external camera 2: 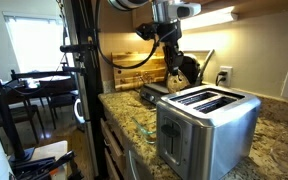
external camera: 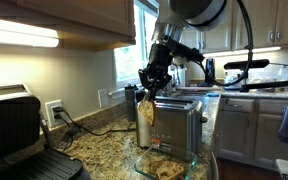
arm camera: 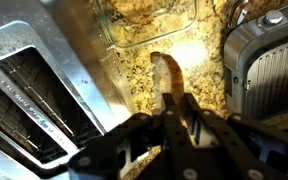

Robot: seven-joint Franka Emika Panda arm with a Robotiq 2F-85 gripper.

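Note:
A slice of bread [external camera: 145, 112] hangs from my gripper [external camera: 150, 93], which is shut on its upper edge. In the wrist view the bread [arm camera: 167, 74] shows nearly edge-on, reaching out past the fingertips. My gripper is over the counter, beside the silver toaster [arm camera: 69, 60] rather than over its slots. The toaster [external camera 2: 204, 132] stands upright, its two long slots [external camera 2: 216, 102] facing up. Nothing can be seen in those slots in the wrist view.
A clear glass dish [external camera: 144, 168] holding bread sits in front of the toaster. A dark ribbed appliance [arm camera: 274, 65] stands at the other side of the counter. Cables run along the wall by the outlet [external camera: 55, 113]. Granite counter [external camera: 96, 150] lies between them, with the glass dish on it.

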